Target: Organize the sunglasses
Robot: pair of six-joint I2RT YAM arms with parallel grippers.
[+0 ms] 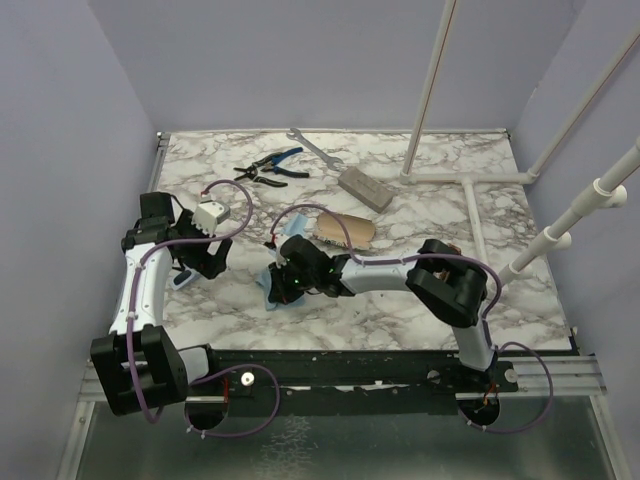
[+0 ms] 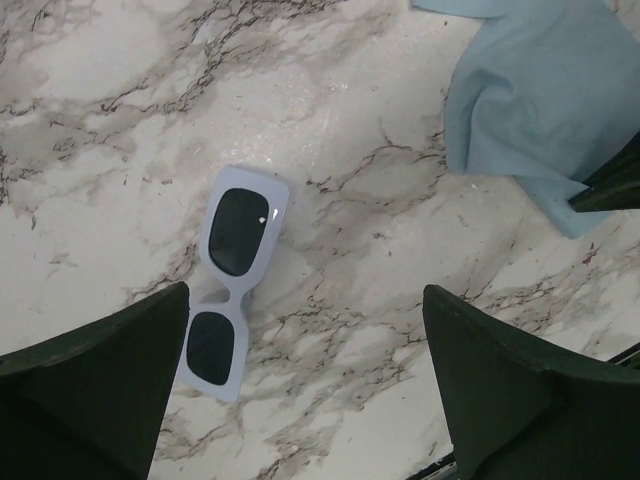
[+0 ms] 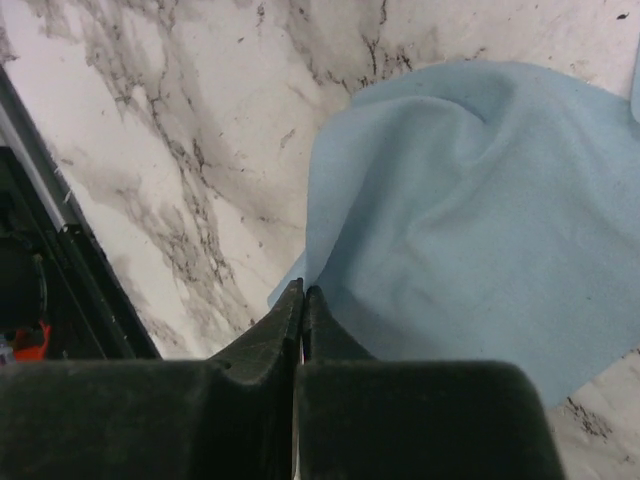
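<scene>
White sunglasses with dark lenses (image 2: 238,232) lie flat on the marble table, lenses up, in the left wrist view. My left gripper stands open above the table, its fingers (image 2: 110,370) wide apart and nothing held. A light blue cloth (image 3: 480,220) is spread, slightly rumpled, near the table's front in the right wrist view. My right gripper is shut on the fold at this cloth's edge; the rest rests on the table. From above, the sunglasses (image 1: 183,279) show partly beside the left gripper (image 1: 215,262).
A second piece of blue cloth (image 1: 294,225) lies just behind. Farther back are a tan brush (image 1: 345,230), a grey block (image 1: 366,188), pliers (image 1: 262,178) and a wrench (image 1: 316,150). White pipes (image 1: 473,215) stand at the right. At the right of the table is a brown object, partly hidden under the right arm.
</scene>
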